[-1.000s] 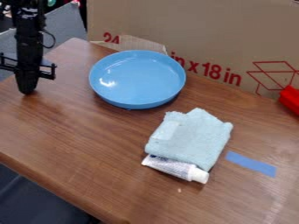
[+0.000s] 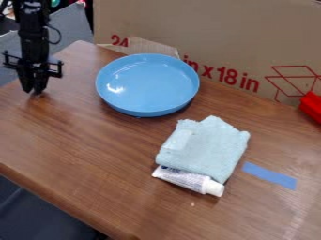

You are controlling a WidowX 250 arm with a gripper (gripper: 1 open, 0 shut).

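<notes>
The black gripper (image 2: pixel 34 84) is at the far left, low over the wooden table (image 2: pixel 100 159) near its left edge, left of a blue round plate (image 2: pixel 146 84). Whether anything is between its dark fingers is too small to tell. A folded pale blue cloth (image 2: pixel 205 144) lies on the right half of the table, with a white tube (image 2: pixel 189 179) at its near side.
A cardboard box (image 2: pixel 226 33) stands along the back. A red object (image 2: pixel 311 107) sits at the right edge. A strip of blue tape (image 2: pixel 268 175) is right of the cloth. The table's left and front middle is clear.
The gripper has shifted slightly within the far left area, a little to the right since about a second ago. The plate, cloth and tube have not moved.
</notes>
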